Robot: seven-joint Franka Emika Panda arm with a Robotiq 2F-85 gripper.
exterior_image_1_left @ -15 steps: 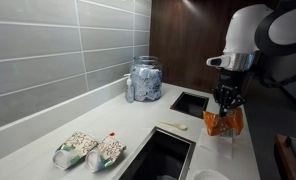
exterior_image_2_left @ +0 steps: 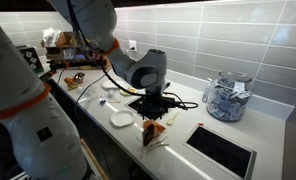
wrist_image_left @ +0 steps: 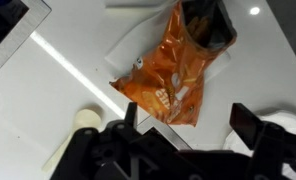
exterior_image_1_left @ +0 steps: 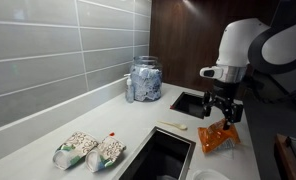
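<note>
An orange snack bag (exterior_image_1_left: 219,137) lies on the white counter, its dark open mouth (wrist_image_left: 210,28) at the top of the wrist view. My gripper (exterior_image_1_left: 220,112) hangs just above the bag. Its fingers (wrist_image_left: 250,125) stand wide apart in the wrist view, nothing held between them. The bag (wrist_image_left: 170,80) shows ahead of the gap between the fingers. In exterior view 2 the bag (exterior_image_2_left: 154,129) is below the gripper, in plain view.
A pale spoon (exterior_image_1_left: 172,125) lies by the dark sink basin (exterior_image_1_left: 160,160). A white plate (wrist_image_left: 282,122) sits near the bag. Farther off stand a blue-white jar (exterior_image_1_left: 146,80), a bottle (exterior_image_1_left: 129,92) and two cartons (exterior_image_1_left: 74,150). Some counter beside the spoon is clear.
A second ago the bag stood upright in the gripper; now it is lower and lying down. Now it lies on the counter, let go, and the gripper sits slightly lower and left.
</note>
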